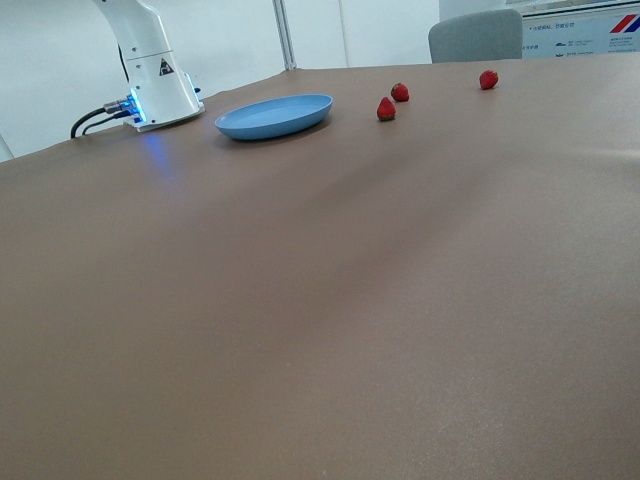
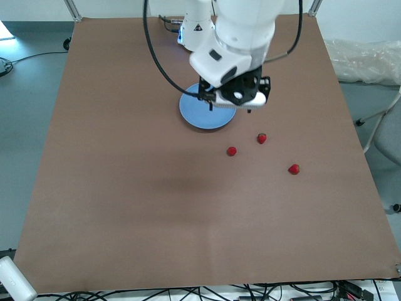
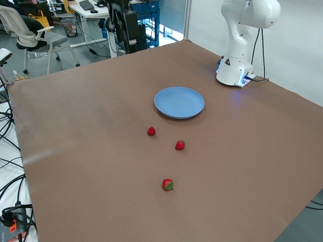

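A blue plate (image 2: 202, 118) (image 1: 274, 117) (image 3: 178, 102) lies empty on the brown table (image 2: 188, 200). Three strawberries lie apart beside it. In the camera left view my gripper (image 2: 230, 108) hangs above the plate, partly covering it, its short dark fingers pointing down; whether it is open or shut is unclear. The camera top view shows only the arm's white base at the back left.
The table is otherwise clear. Cables and small boxes run along one edge below the tabletop. A grey chair (image 2: 388, 128) stands beside the table, with clear plastic sheeting (image 2: 369, 61) behind it.
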